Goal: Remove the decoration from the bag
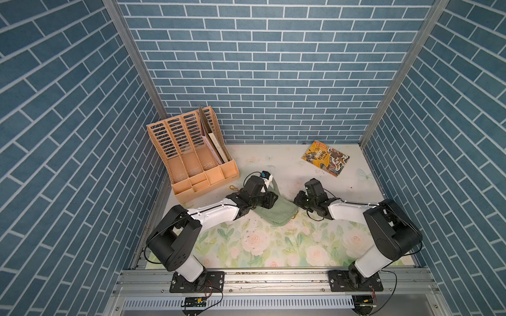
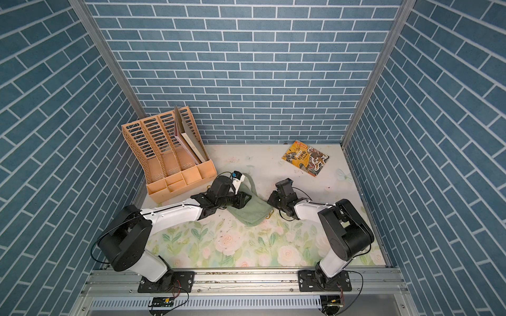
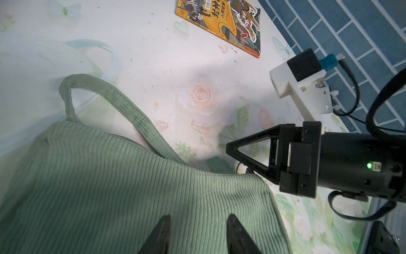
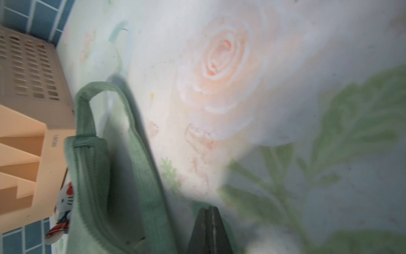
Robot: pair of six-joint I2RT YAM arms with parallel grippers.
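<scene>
The green corduroy bag (image 1: pixel 280 213) lies on the table, its strap (image 3: pixel 126 116) looped toward the back. My left gripper is over the bag's body, part open, with the green fabric beneath its fingertips; whether it touches cannot be told. My right gripper is shut at the bag's right end, nothing visible between its fingers. A small gold clasp (image 2: pixel 268 215) shows at that end. A doll charm (image 4: pixel 64 199) peeks from behind the bag in the right wrist view, left of it on the table.
A tan organizer (image 1: pixel 189 158) with upright folders stands at the back left. A yellow book (image 1: pixel 325 158) lies at the back right. The front floral area of the table is clear.
</scene>
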